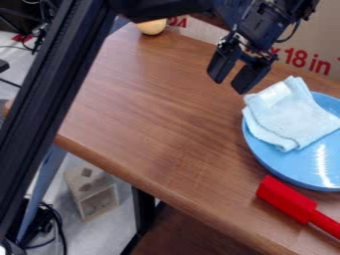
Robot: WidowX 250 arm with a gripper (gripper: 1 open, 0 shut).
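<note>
My gripper [234, 72] hangs open above the back right of the wooden table, its two black fingers apart with nothing visible between them. Just below and right of it, a folded pale blue cloth [284, 114] lies on a blue plate [312, 163]. A red cylindrical object with a narrower handle [284, 199], perhaps a rolling pin, lies at the table's front right, in front of the plate.
A pale round object [149, 25] sits at the back. A cardboard surface with red printing [311, 58] stands behind the table [146, 129]. The table's left and middle are clear; beyond its front edge are the floor and cables.
</note>
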